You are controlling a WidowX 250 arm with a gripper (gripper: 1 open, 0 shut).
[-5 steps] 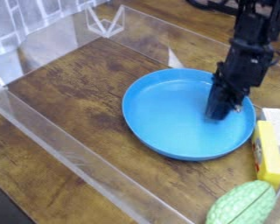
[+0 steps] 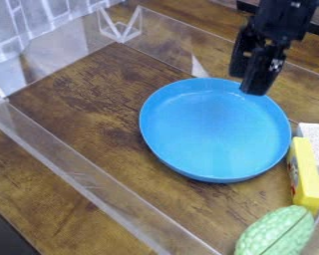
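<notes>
My black gripper (image 2: 255, 77) is at the top right, above the far rim of a round blue plate (image 2: 213, 129). It is open, with nothing seen between its fingers. The plate rests on the wooden surface and is empty.
A yellow box (image 2: 305, 174) and a white block (image 2: 314, 141) lie right of the plate, with a green vegetable-like object (image 2: 274, 232) at the bottom right. Clear plastic walls border the wooden surface (image 2: 83, 110), whose left part is clear.
My gripper has risen up the view, away from the right part of the blue plate. The plate and other objects have not moved.
</notes>
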